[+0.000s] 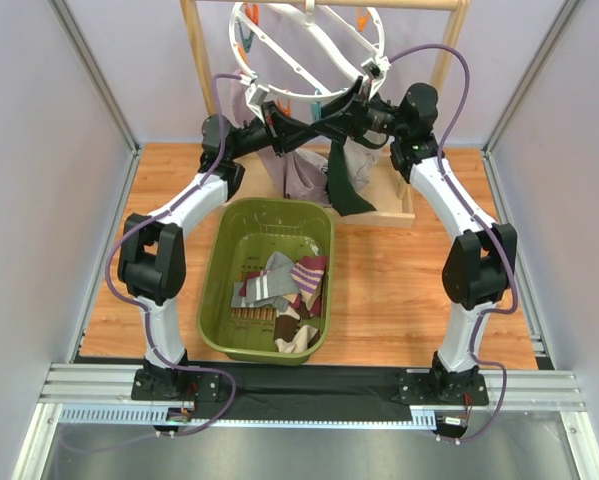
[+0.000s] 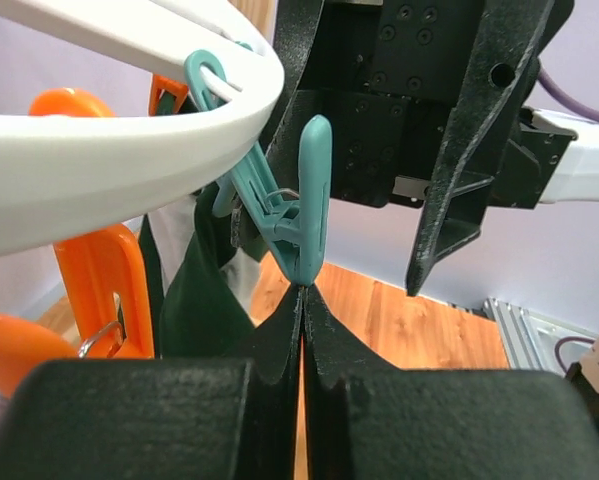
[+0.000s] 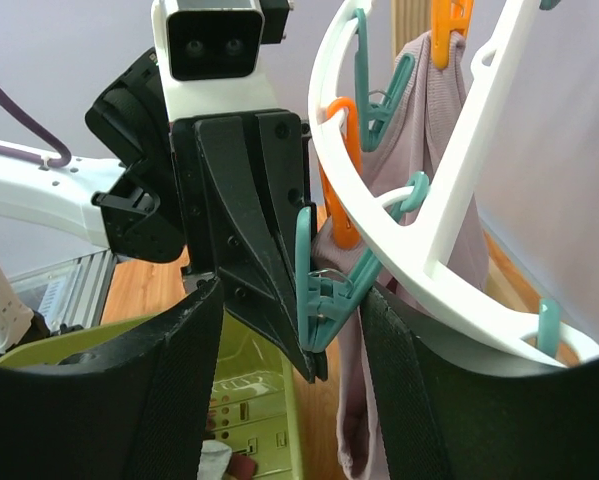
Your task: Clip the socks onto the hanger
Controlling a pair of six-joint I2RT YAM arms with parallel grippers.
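My two grippers meet at the front of the white hanger ring (image 1: 276,94). In the left wrist view my left gripper is shut on the tip of a teal clip (image 2: 285,215). My right gripper is open around the same teal clip (image 3: 324,297), as the right wrist view shows. A dark green sock (image 2: 199,300) hangs behind the clip in the left wrist view; whether the clip grips it is hidden. Pinkish and grey socks (image 1: 299,175) hang below the ring.
A green bin (image 1: 219,300) with several loose socks (image 1: 274,280) stands front centre. Orange clips (image 2: 109,285) sit on the ring near my left gripper. The wooden frame (image 1: 449,40) surrounds the hanger. Bare table (image 1: 379,300) lies right of the bin.
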